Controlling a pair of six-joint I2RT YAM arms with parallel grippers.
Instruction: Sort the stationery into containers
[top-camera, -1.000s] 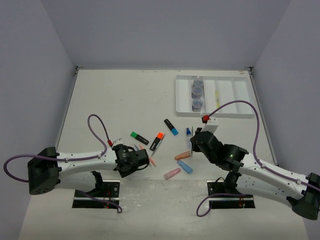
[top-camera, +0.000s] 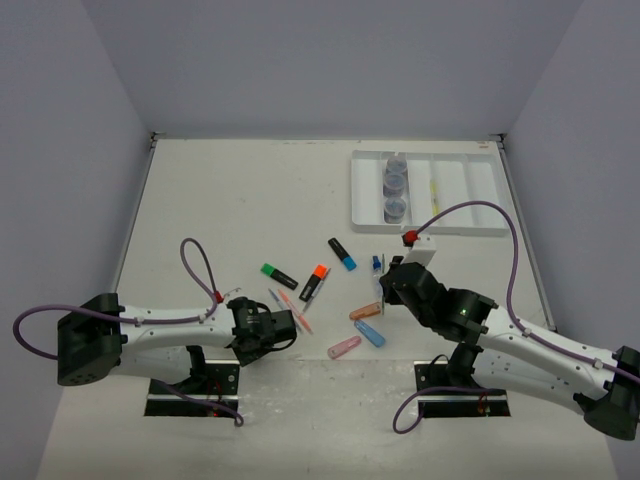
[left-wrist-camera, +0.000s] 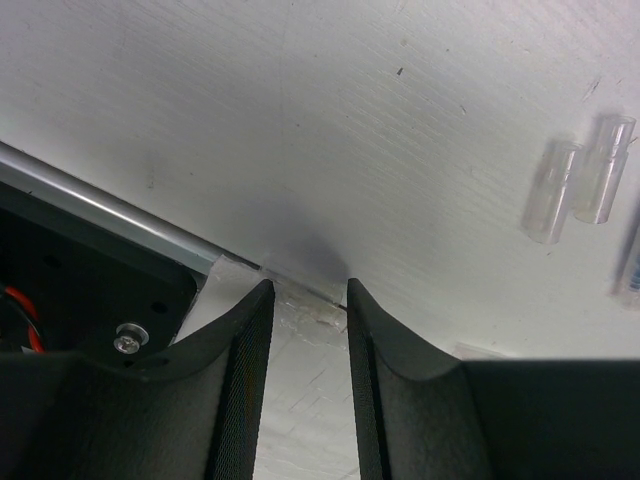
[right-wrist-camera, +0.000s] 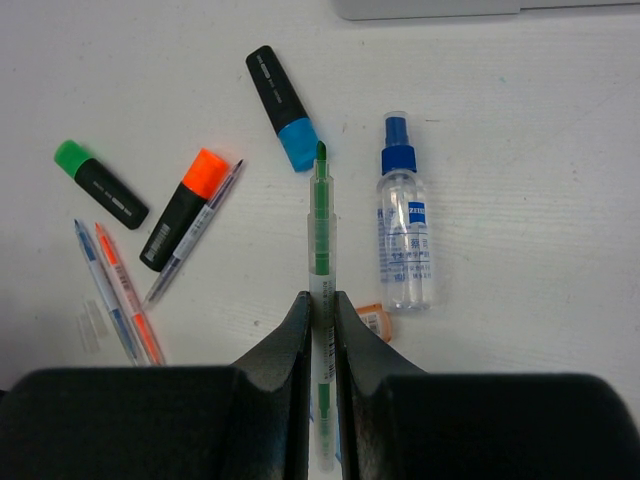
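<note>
A slim green-tipped pen (right-wrist-camera: 321, 215) stands upright in the right wrist view, my right gripper closed on its barrel. In the top view that right gripper (top-camera: 388, 270) is beside the clear blue-capped spray bottle (top-camera: 377, 272). My left gripper has its fingers apart near the table's front edge; a clear cap shows in the gap, held between them. Black highlighters with green (right-wrist-camera: 72, 157), orange (right-wrist-camera: 206, 172) and blue (right-wrist-camera: 299, 143) caps lie loose. Pens in blue (right-wrist-camera: 104, 285), orange (right-wrist-camera: 130, 290) and grey (right-wrist-camera: 196, 230) lie around them.
The white divided tray (top-camera: 365, 222) at the back right holds several clear cups (top-camera: 394, 186) and a yellow pen (top-camera: 434, 198). Orange (top-camera: 365, 312), blue (top-camera: 370, 334) and pink (top-camera: 344, 347) pieces lie near the front. Clear tubes (left-wrist-camera: 552, 192) lie beyond the left gripper. The back left is free.
The left arm has shifted slightly toward the front over the last second, uncovering more of the blue and orange pens. The right arm and the loose stationery look unmoved.
</note>
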